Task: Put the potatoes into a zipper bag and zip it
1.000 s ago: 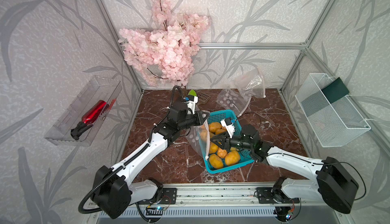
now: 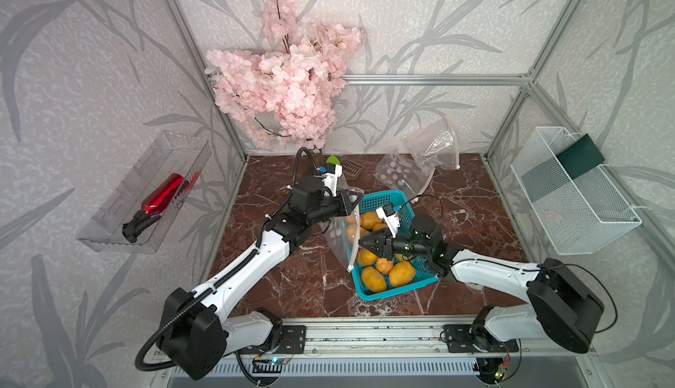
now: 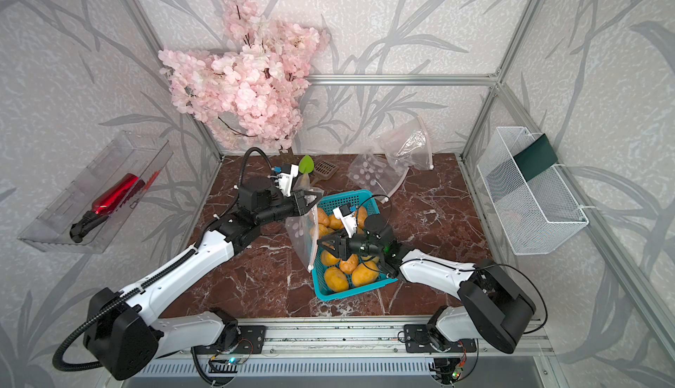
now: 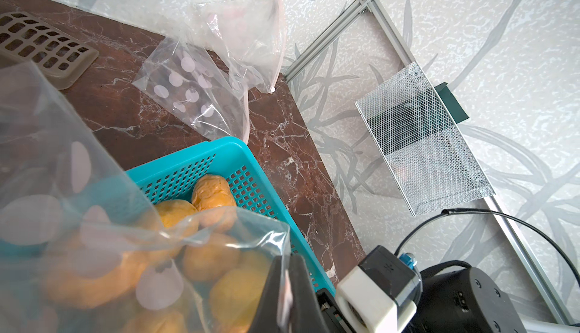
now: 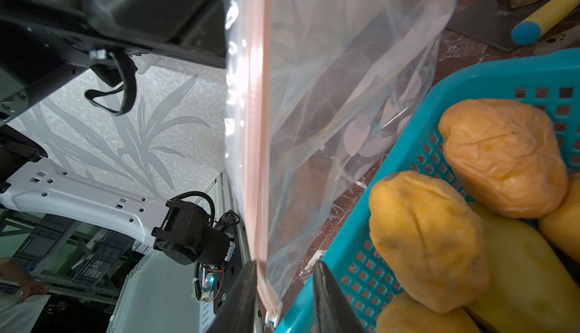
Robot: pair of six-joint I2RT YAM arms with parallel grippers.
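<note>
A clear zipper bag (image 5: 338, 109) with pink zipper strip hangs from my left gripper (image 2: 351, 201), which is shut on its top edge above the basket's left side. Yellow-brown potatoes (image 2: 401, 273) lie in a turquoise basket (image 2: 411, 284), some seen through the bag in the left wrist view. My right gripper is open at the lower part of the zipper strip, over the basket's left rim; the strip shows by its left finger, and whether it lies between the fingers is unclear.
More clear bags (image 2: 429, 148) lie at the back right. A brown grate (image 4: 48, 49) and tools stand at the back. A wire basket (image 2: 562, 198) and a clear bin (image 2: 144, 191) are on the side walls. The table's left part is mostly clear.
My right arm has moved a little to the left and down, toward the zipper strip; the bag's lower end has shifted slightly left. The left arm is still.
</note>
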